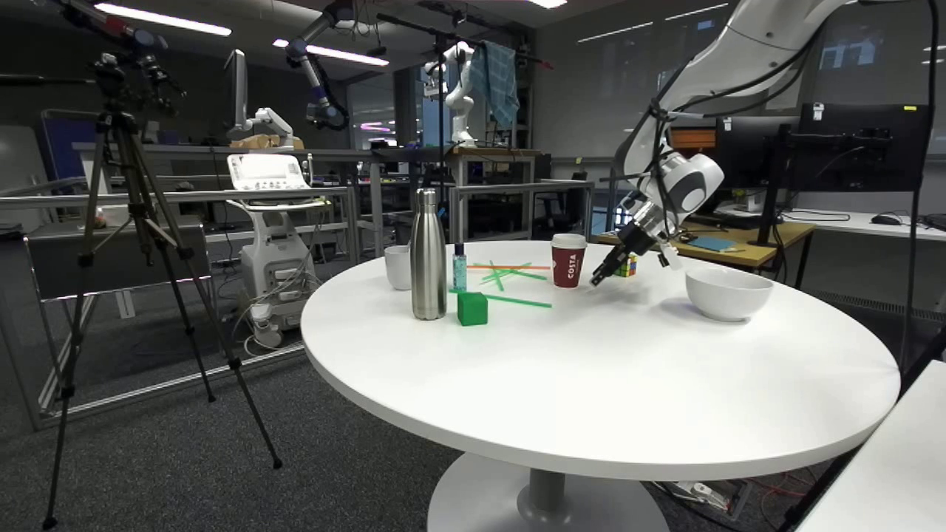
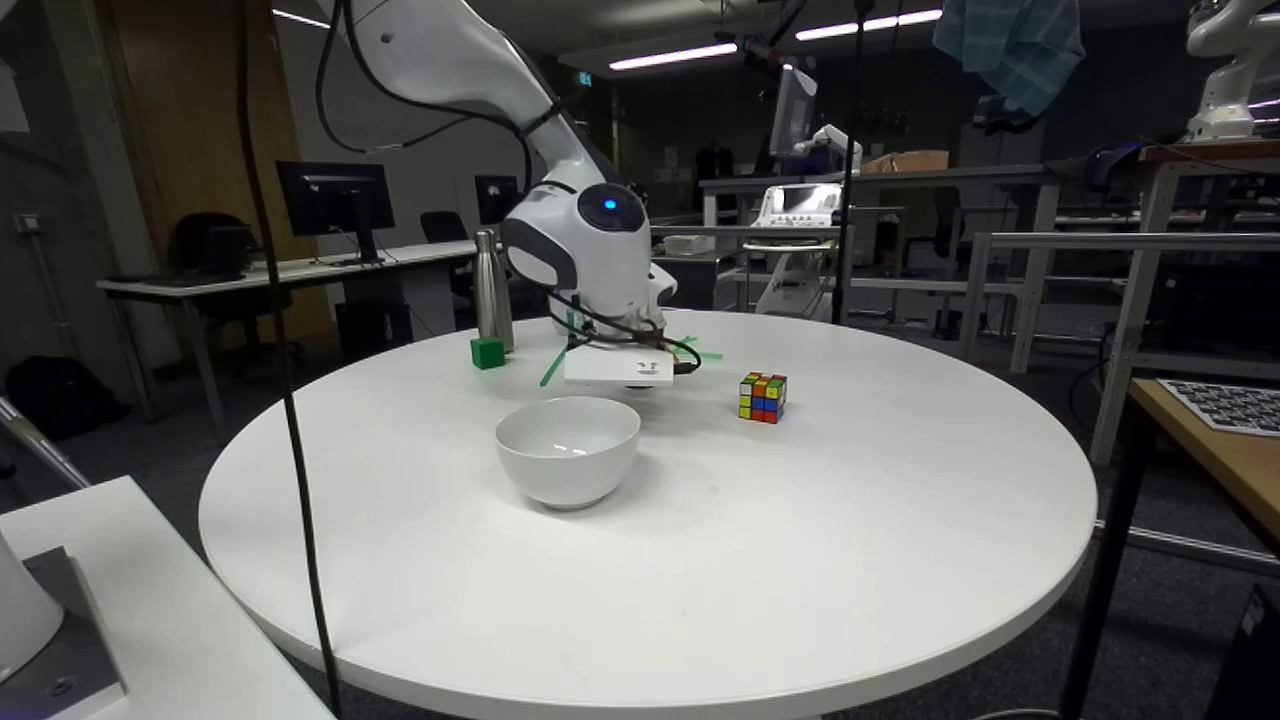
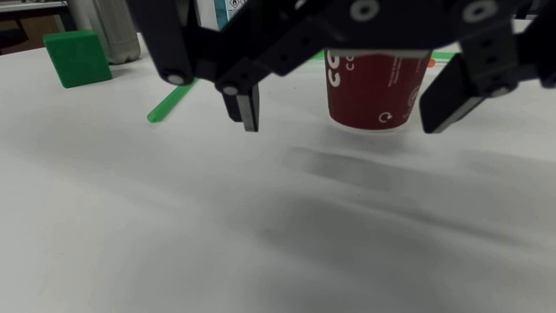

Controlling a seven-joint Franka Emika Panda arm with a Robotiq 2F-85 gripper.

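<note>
A dark red Costa cup [image 1: 568,266] with a pale lid stands upright on the round white table [image 1: 567,381]. My gripper [image 1: 596,279] is just to its right in the first exterior view, tilted low over the table. From the wrist, the cup [image 3: 372,94] appears beyond the gap of my open gripper, framed by the two fingers. Nothing is held, and bare table shows between cup and fingertips. In the second exterior view the arm hides both the cup and the fingers.
A steel bottle [image 1: 429,257], green cube [image 1: 472,309], small blue-green bottle [image 1: 459,269], white mug [image 1: 398,267] and several straws [image 1: 514,300] lie left of the cup. A white bowl [image 2: 567,450] and puzzle cube [image 2: 763,397] stand nearer the arm's side. The table's front is clear.
</note>
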